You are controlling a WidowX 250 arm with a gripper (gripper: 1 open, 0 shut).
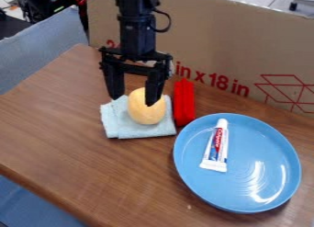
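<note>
My black gripper [134, 84] hangs open just above a round pale orange object [146, 107], its two fingers apart over the object's top. That object rests on a folded light blue cloth [121, 128] on the wooden table. A red item [185, 102] stands just right of it, touching or close to the cloth. At the right, a blue plate [263, 166] holds a white toothpaste tube [215, 147] lying lengthwise.
A cardboard box wall [252, 61] closes off the back of the table [61, 143]. The left and front of the tabletop are bare. A grey padded surface lies beyond the left edge.
</note>
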